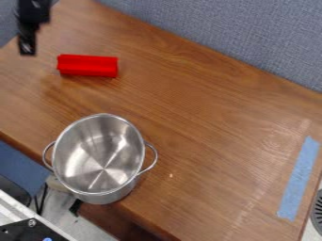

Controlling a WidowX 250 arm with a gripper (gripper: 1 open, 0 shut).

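Observation:
The gripper (29, 38) is a dark, blurred shape at the top left edge of the view, above and left of a long red block lying on the wooden table. Whether its fingers hold anything is too blurred to see. A steel pot (98, 155) with two side handles stands at the lower left, near the table's edge.
The wooden table (214, 122) is bare in the middle and right. A blue tape strip (298, 177) lies along the right side. Grey padded walls (251, 38) border the back. Cables show below the lower left edge.

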